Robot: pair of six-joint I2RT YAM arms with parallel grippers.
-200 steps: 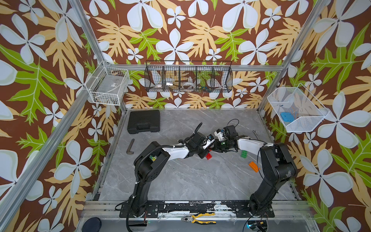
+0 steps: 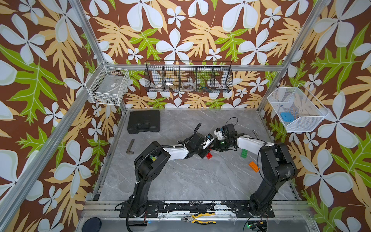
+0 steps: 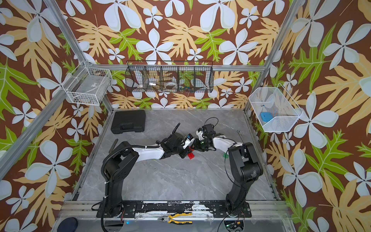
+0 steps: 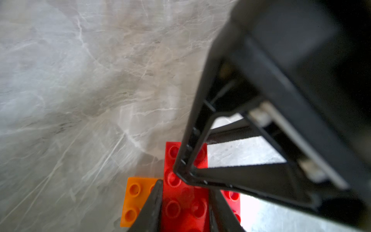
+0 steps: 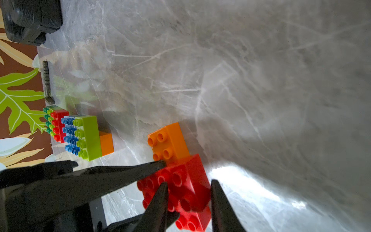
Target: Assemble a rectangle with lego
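In the left wrist view, a red brick (image 4: pixel 180 205) lies across an orange brick (image 4: pixel 131 199) on one side and another red brick (image 4: pixel 233 199) on the other. Fingers of my left gripper flank the upper red brick closely; whether they grip it cannot be told. From the other side my right gripper is shut on that same upper red brick (image 5: pixel 197 181). In the right wrist view the orange brick (image 5: pixel 170 145) sticks out behind it and the lower red brick (image 5: pixel 195 220) below. How firmly the studs are seated is hidden.
A green brick (image 2: pixel 244 153) and an orange brick (image 2: pixel 253 166) lie near the right arm. By the left arm stands a stack of coloured bricks (image 5: pixel 89 137). A black case (image 2: pixel 143 121) and a hammer-like tool (image 2: pixel 130 147) occupy the left side. The front middle is clear.
Both arms stay almost where they were, meeting at the red bricks. No clear shift of the bricks shows in the top left view.
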